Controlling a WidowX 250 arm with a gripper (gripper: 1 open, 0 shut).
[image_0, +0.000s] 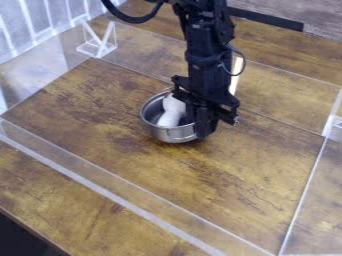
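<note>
The black gripper (198, 110) hangs low over the right side of a steel bowl (167, 132) on the wooden table, its lower end at the rim. A white object (173, 110) lies in the bowl, just left of the gripper. The fingertips are dark and overlap the bowl, so what is between them is hard to see.
Bare table (94, 190) surrounds the bowl at left and front. A white wire stand (99, 40) is at the back left. A pale object (235, 65) lies behind the arm. Translucent strips run along the table's edges.
</note>
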